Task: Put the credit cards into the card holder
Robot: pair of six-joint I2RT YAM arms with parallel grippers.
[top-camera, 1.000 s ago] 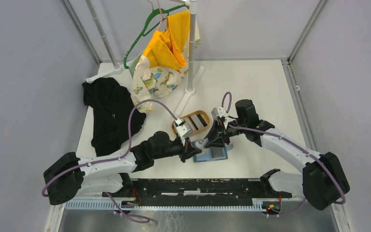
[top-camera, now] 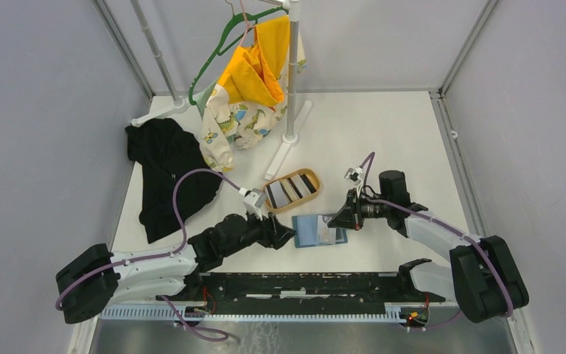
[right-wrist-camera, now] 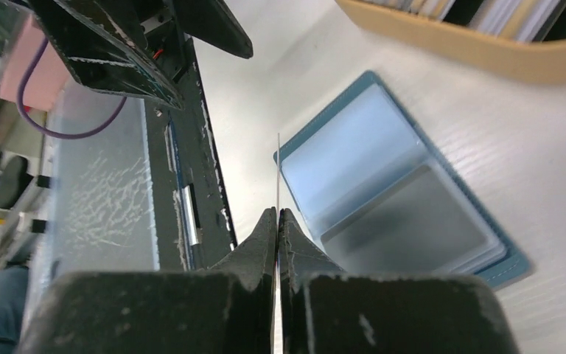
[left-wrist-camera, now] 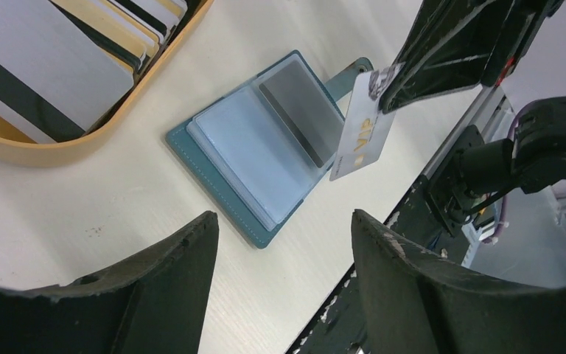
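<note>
A blue card holder (top-camera: 307,230) lies open on the table, with clear sleeves and a grey slot showing in the left wrist view (left-wrist-camera: 254,140). Above it, a silver card (left-wrist-camera: 362,133) marked VIP hangs from my right gripper (top-camera: 354,223), which is shut on one end of it. From the right wrist the card (right-wrist-camera: 278,173) appears edge-on, as a thin line between the fingertips. To the left of the holder, my left gripper stands open with empty space between its fingers. More cards (left-wrist-camera: 51,63) stand in a tan oval tray (top-camera: 318,193).
Just behind the holder is the tray. A black garment (top-camera: 169,173) lies at the left, and a clothes rack (top-camera: 291,110) with hanging cloth stands at the back. Table space is clear at the back right.
Both grippers were together at the card a second ago. My left gripper has since opened and drawn back left; the right one has carried the card rightward and toward the front, over the holder.
</note>
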